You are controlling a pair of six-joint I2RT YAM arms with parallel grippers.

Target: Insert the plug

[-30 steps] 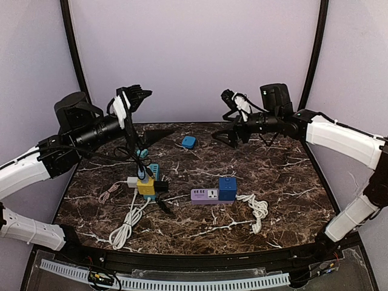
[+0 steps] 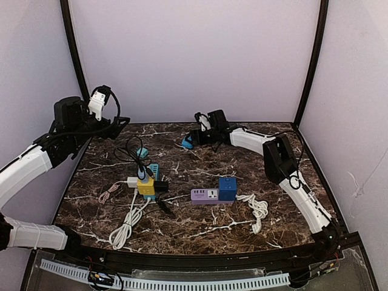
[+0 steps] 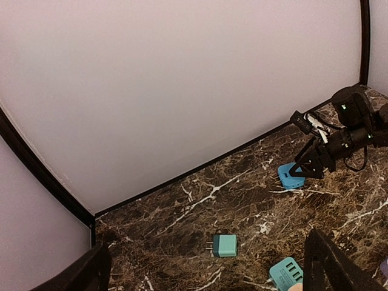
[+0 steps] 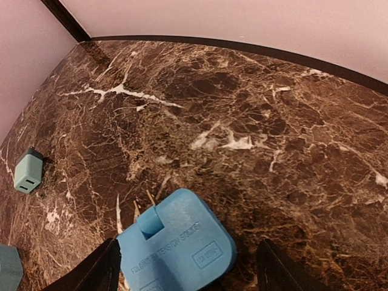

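In the right wrist view a flat blue plug point(image 4: 191, 242) with two thin prongs lies on the marbled table. My right gripper is around it, part open, one finger on either side; no firm contact shows. From above, the blue plug point(image 2: 187, 143) is partly hidden by that gripper. My left gripper point(image 2: 121, 125) hangs high at the left, open and empty, its fingers point(image 3: 330, 267) wide apart. Below it on the table is a small green plug point(image 3: 225, 245). A purple socket strip point(image 2: 202, 196) and a teal strip point(image 2: 154, 170) lie nearer the front.
A blue cube point(image 2: 227, 188) sits at the purple strip's right end. On the teal strip are a yellow cube point(image 2: 146, 187) and black plugs with cables. White cord bundles point(image 2: 259, 209) lie on both sides. Bare table surrounds the blue plug towards the right.
My right gripper has come left and down from above the table onto the blue plug. The left arm has drawn back to the left, away from over the strips.
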